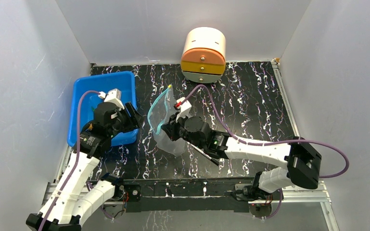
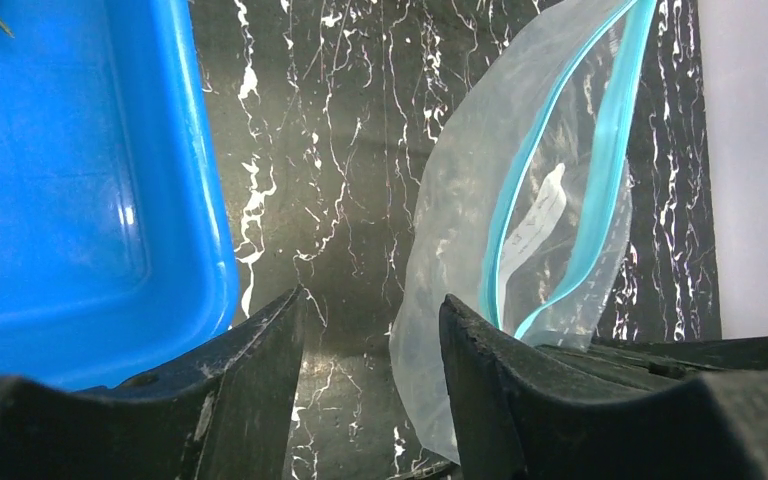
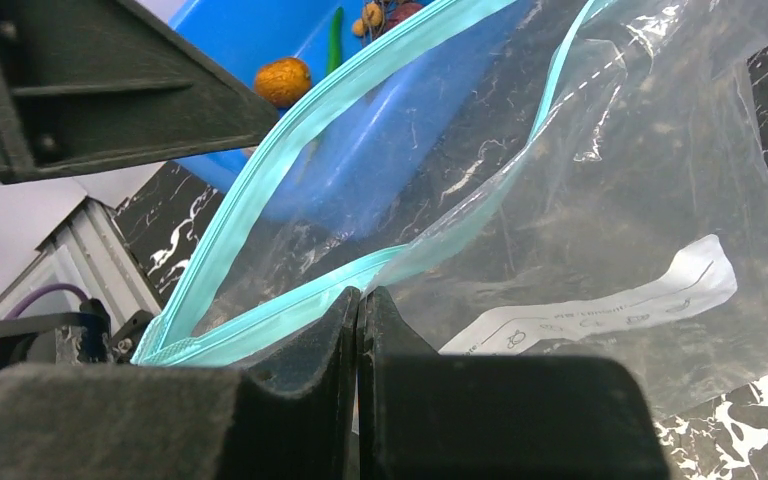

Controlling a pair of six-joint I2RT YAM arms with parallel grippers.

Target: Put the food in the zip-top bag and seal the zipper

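Note:
The clear zip bag [image 1: 166, 144] with a light-blue zipper hangs with its mouth partly open. My right gripper is shut on the bag's edge, its fingertips pinched together at the zipper. My left gripper stands open to the bag's left, nothing between its fingers. In the right wrist view food lies in the blue tray [image 1: 131, 84]: an orange-brown round item [image 3: 282, 80], a green long item [image 3: 335, 35] and several small brown pieces.
The drawer box [image 1: 202, 53] stands at the back centre. Dark marble tabletop [image 1: 255, 106] is clear on the right. Walls enclose the table on three sides.

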